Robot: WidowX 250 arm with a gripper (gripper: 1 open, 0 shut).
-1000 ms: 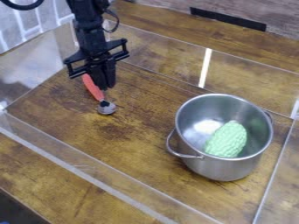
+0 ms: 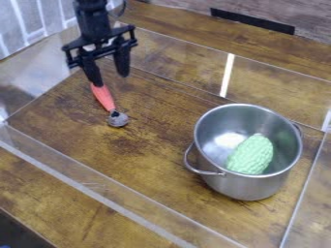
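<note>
A black gripper [image 2: 100, 60] hangs at the upper left with its fingers spread open and nothing between them. Just below it on the wooden table lies a red-handled utensil [image 2: 104, 97] with a metal head [image 2: 118, 119]. At the right stands a steel pot [image 2: 218, 184] with a looped handle, holding a pale green corn-shaped item [image 2: 251, 153].
The wooden table [image 2: 116, 184] is bare in the middle and lower left. Clear strips or panels run along the left and lower left edges, and a white tape line [image 2: 227, 76] lies at the upper right.
The gripper has moved up and to the left, away from the utensil's red handle. The utensil and pot look unmoved.
</note>
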